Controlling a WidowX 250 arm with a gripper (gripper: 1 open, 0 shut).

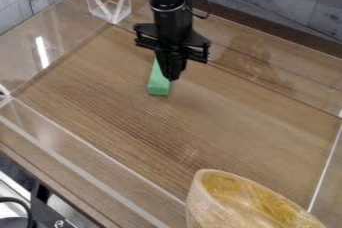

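A small green block (159, 84) lies on the wooden table (94, 122), left of centre and toward the back. My black gripper (171, 64) is low over it, its body covering the back part of the block and its fingers pointing down. Whether the fingers are open or shut, or touch the block, cannot be made out.
A large cream bowl with a yellow inside (247, 202) is at the front right. A clear plastic piece stands at the table's left edge. The middle and right of the table are otherwise clear.
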